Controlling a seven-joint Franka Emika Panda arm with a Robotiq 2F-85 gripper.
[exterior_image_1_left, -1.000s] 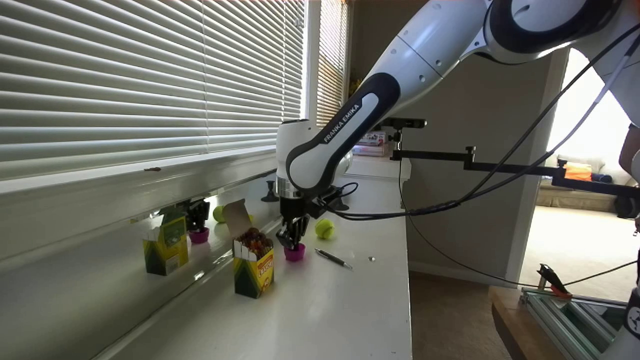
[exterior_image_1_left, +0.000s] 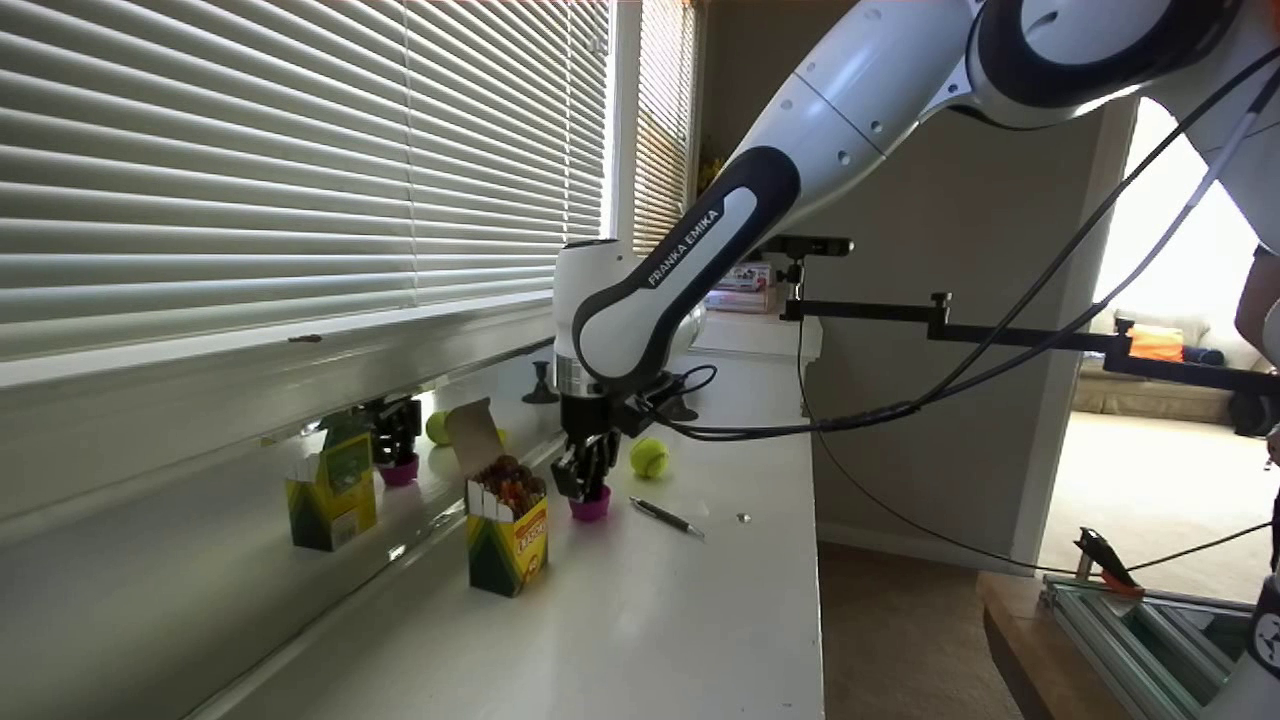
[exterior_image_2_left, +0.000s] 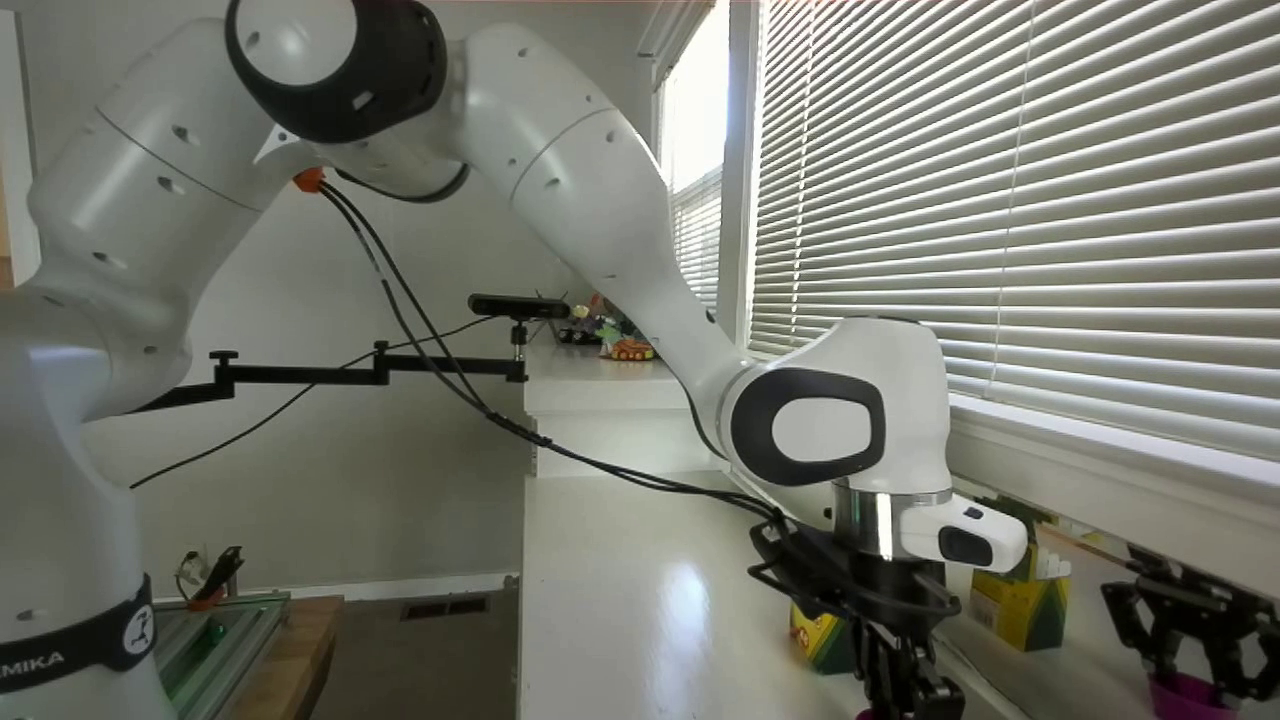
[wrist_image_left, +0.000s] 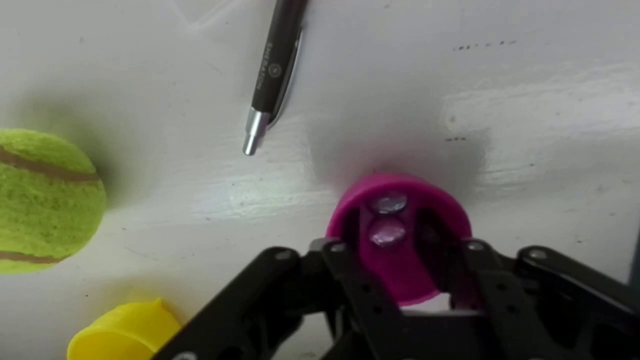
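A magenta cup (wrist_image_left: 414, 296) stands on the white surface, its round opening facing up in the wrist view. My gripper points down over it, open, its dark fingers apart and overlapping opposite sides of the rim. Whether the fingertips are inside the cup or just above it is hard to tell. Two shiny round spots show within the cup. Exterior view 1 has the gripper (exterior_image_1_left: 585, 475) low over the cup (exterior_image_1_left: 589, 509). In exterior view 2 the cup is mostly cut off by the bottom edge, though the glossy back panel reflects the spread fingers (exterior_image_2_left: 1161, 642).
A black pen (wrist_image_left: 277, 63) and a tennis ball (wrist_image_left: 45, 201) lie nearby. A yellow cup (wrist_image_left: 127, 336) sits at the lower left of the wrist view. An open crayon box (exterior_image_1_left: 509, 546) stands close to the gripper. The counter's front right (exterior_image_1_left: 696, 636) is clear.
My gripper's fingers sit slightly lower at the magenta cup than a second ago. The cup, pen, ball and crayon box look unmoved.
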